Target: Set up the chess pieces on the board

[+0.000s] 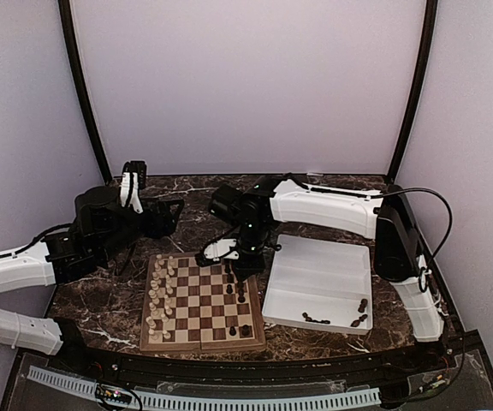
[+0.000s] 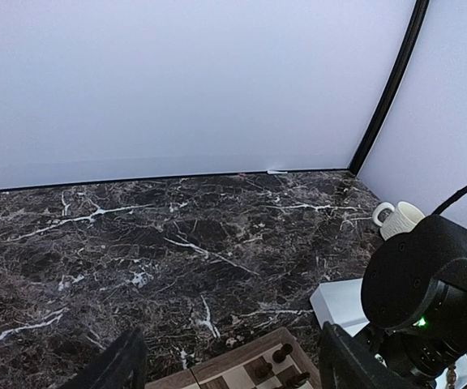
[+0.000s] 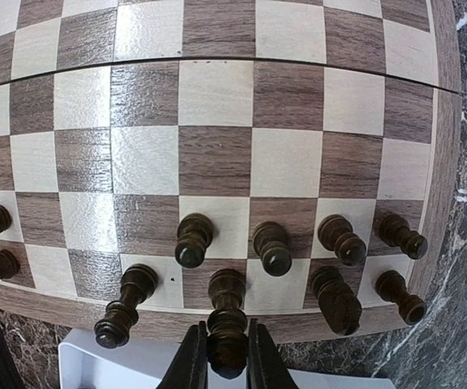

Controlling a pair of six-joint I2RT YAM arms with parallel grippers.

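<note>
In the right wrist view, my right gripper is shut on a dark chess piece (image 3: 227, 320). This piece stands about upright over a dark square in the board's edge row, its base at or very near the surface. Dark pieces beside it include a tall one (image 3: 126, 304) to the left and a knight-like one (image 3: 336, 301) to the right. Light pieces (image 1: 155, 295) fill the left side of the chessboard (image 1: 199, 346) in the top view. My left gripper is open and empty, raised behind the board's left part.
A white tray (image 1: 319, 278) right of the board holds several dark pieces (image 1: 360, 312) near its front edge. The right arm covers part of the board's far right corner. A white mug (image 2: 400, 219) stands at the back right. The board's middle is clear.
</note>
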